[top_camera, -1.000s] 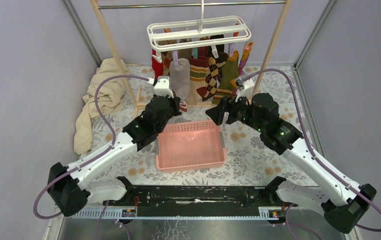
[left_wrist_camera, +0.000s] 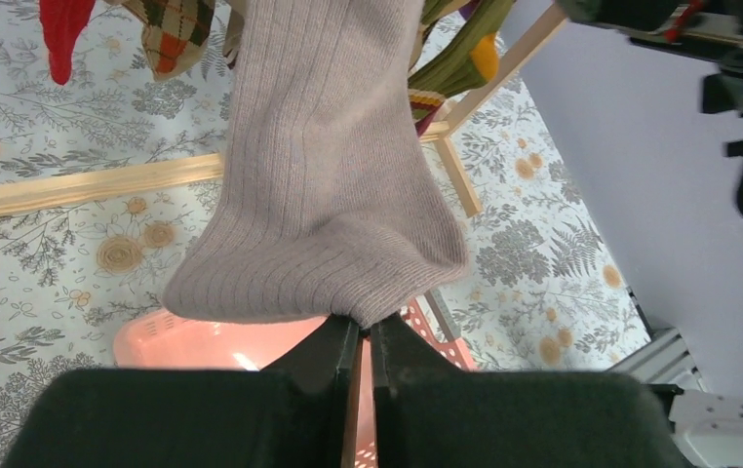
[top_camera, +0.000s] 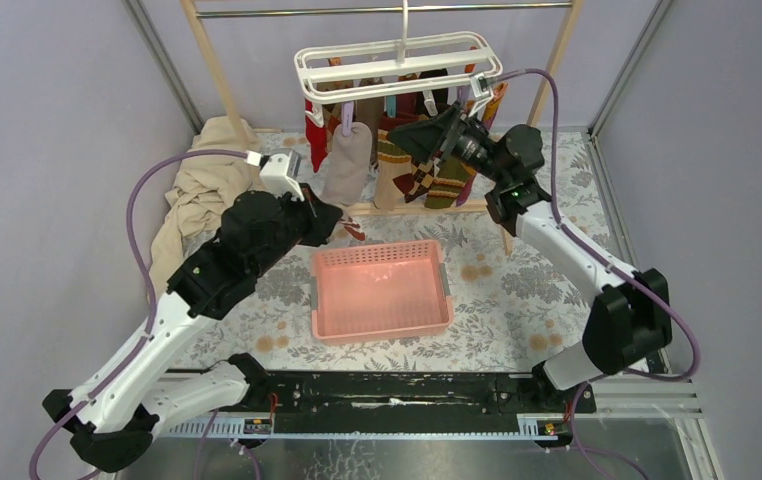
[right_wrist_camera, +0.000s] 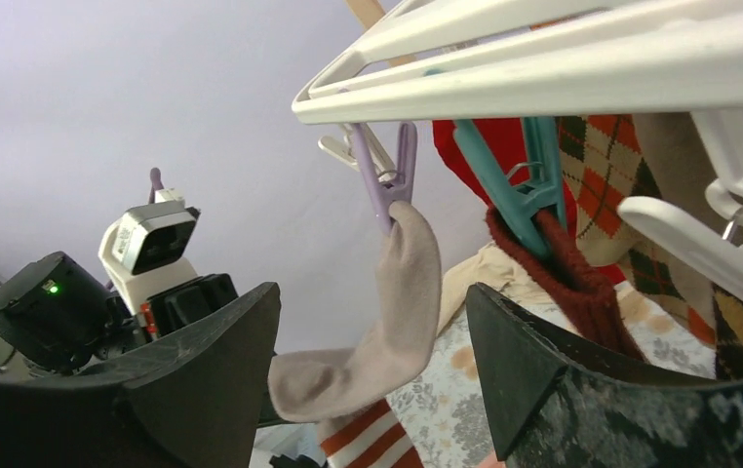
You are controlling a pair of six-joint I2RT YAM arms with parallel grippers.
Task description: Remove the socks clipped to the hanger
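Socks hang from clips on the white hanger (top_camera: 397,88). A grey-beige sock (left_wrist_camera: 319,175) hangs in front of my left gripper, which is shut at its lower edge; whether fabric is between the fingertips is unclear. In the right wrist view, that sock (right_wrist_camera: 407,283) hangs from a lilac clip (right_wrist_camera: 387,185). My right gripper (top_camera: 427,135) stands part open among the hanging socks, its fingers either side of the view of the grey sock, apart from it. A teal clip (right_wrist_camera: 528,195) holds a dark red sock (right_wrist_camera: 582,283) beside it.
A pink basket (top_camera: 382,300) lies empty below the hanger. A beige cloth (top_camera: 197,180) lies at the left by the wooden rack (top_camera: 557,55). Walls enclose both sides.
My right gripper has risen toward the hanger and socks. My left gripper has moved left, away from the middle.
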